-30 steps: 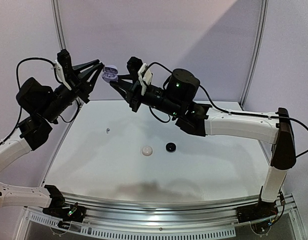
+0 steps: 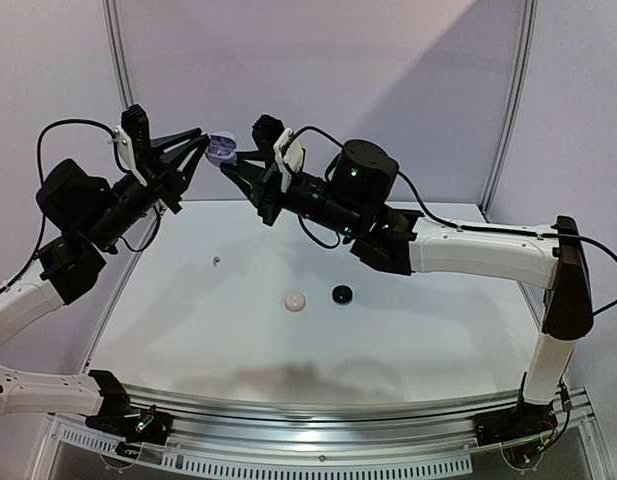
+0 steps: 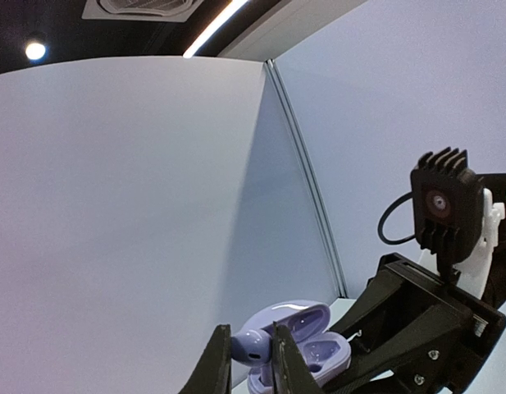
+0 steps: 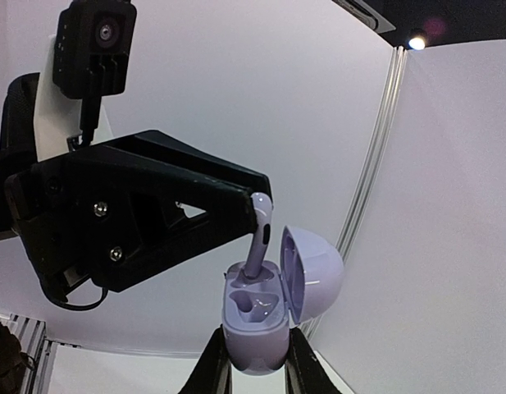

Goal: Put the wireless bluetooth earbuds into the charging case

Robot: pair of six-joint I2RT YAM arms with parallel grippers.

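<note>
High above the table, my right gripper is shut on the lavender charging case (image 2: 222,148), whose lid (image 4: 318,275) stands open. A lavender earbud (image 3: 251,347) is pinched in my left gripper, which is shut on it. In the right wrist view the earbud (image 4: 259,240) hangs roughly upright, slightly tilted, its lower end at the case's farther slot. How deep it sits there I cannot tell. The nearer slot (image 4: 254,307) looks empty. From above, the left fingertips (image 2: 204,139) are right beside the case, and the earbud is too small to make out.
On the white table (image 2: 428,340) lie a pale round object (image 2: 294,301), a black round one (image 2: 342,294) and a tiny item (image 2: 216,261). All are well below the grippers. The rest of the tabletop is clear.
Over the last second my left gripper has shifted slightly right and down, closer to the case. The right arm and case have stayed nearly still. Both grippers keep their hold.
</note>
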